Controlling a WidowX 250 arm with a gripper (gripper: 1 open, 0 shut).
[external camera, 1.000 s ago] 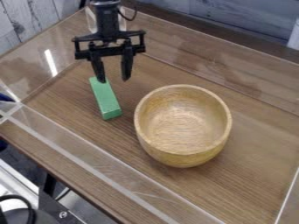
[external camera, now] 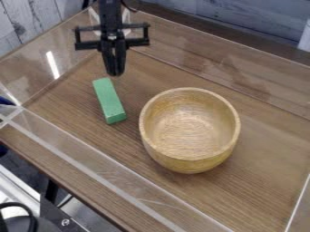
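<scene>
A green rectangular block (external camera: 109, 100) lies on the wooden table, left of a round light-wood bowl (external camera: 188, 129). My black gripper (external camera: 116, 69) hangs above and behind the block's far end, apart from it. Its narrow tips are close together, and I see nothing held between them.
The wooden table (external camera: 242, 54) is clear at the back right and in front of the block. Black cables (external camera: 14, 207) lie at the lower left edge. Pale walls border the table at the back.
The gripper has moved back and up, away from the bowl and the block's far end. The block and bowl look unmoved.
</scene>
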